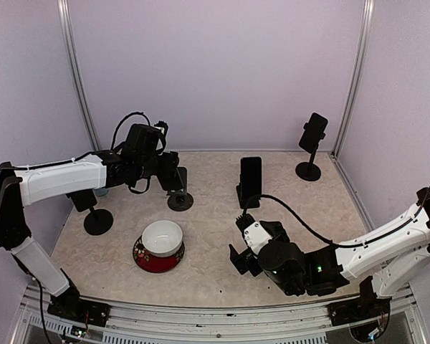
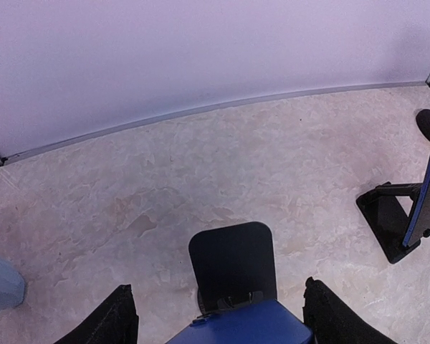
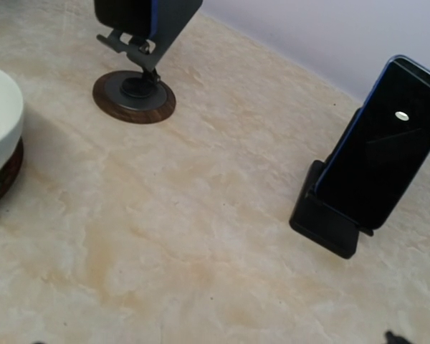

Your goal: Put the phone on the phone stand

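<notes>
My left gripper is shut on a phone with a blue back (image 2: pixel 247 326), held at the middle phone stand (image 2: pixel 233 258), whose round base (image 1: pixel 180 203) shows in the top view. In the right wrist view that phone (image 3: pixel 125 14) sits at the stand's cradle, above its wooden-rimmed base (image 3: pixel 107 97); whether it rests there is unclear. My right gripper (image 1: pixel 244 251) is low at the front, open, its fingertips barely showing in its wrist view.
Another phone (image 3: pixel 380 143) stands on a black stand at the centre right. Further stands are at back right (image 1: pixel 308 172) and left (image 1: pixel 98 222). A white bowl (image 1: pixel 162 235) on a red plate (image 1: pixel 154 265) sits front left.
</notes>
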